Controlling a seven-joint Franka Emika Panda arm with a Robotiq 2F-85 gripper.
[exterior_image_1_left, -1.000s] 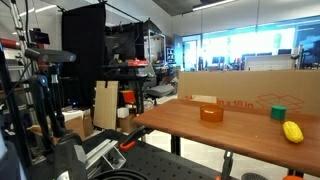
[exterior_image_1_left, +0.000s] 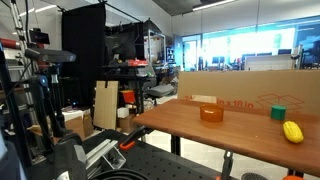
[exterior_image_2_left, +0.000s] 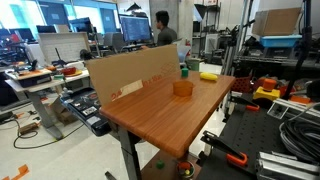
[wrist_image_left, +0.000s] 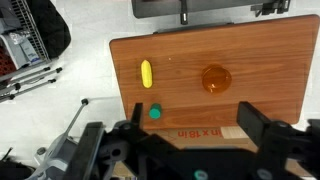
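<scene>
An orange-brown round bowl (exterior_image_1_left: 211, 114) rests on the wooden table (exterior_image_1_left: 180, 117); from above, the same bowl (wrist_image_left: 216, 78) lies right of the tabletop's centre. The yellow elongated object (wrist_image_left: 146, 74) lies toward the left side of the tabletop. Below it in the wrist view stands a small green cup (wrist_image_left: 155, 111), whose side also shows in exterior view 1 as a green cup (exterior_image_1_left: 278, 112). My gripper is open high above the table, its dark fingers wide apart and nothing held between them. Neither exterior view clearly shows the gripper.
A tall cardboard panel (exterior_image_2_left: 140, 78) stands along one long side of the table. Much of the tabletop around the bowl is bare. In exterior view 2, black equipment and cables (exterior_image_2_left: 300, 135) occupy the area beside the table, and a person (exterior_image_2_left: 164, 30) is in the background.
</scene>
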